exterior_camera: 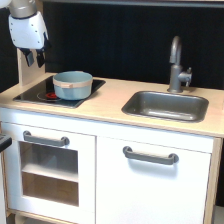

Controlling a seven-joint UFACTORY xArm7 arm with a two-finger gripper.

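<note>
At the upper left hangs my gripper (35, 60), white with dark fingers pointing down. Its two fingertips look apart, and nothing shows between them. It is in the air above the left end of the counter, up and to the left of a blue-grey pot (73, 86). The pot stands upright on a black stove top (44, 92), apart from the gripper. A reddish burner patch shows left of the pot.
A sink (165, 106) with a grey faucet (178, 68) is set into the wooden counter (112, 98) on the right. Below are a glass-fronted oven door (48, 136) and a white cabinet door (150, 190), both shut. Bare counter lies between pot and sink.
</note>
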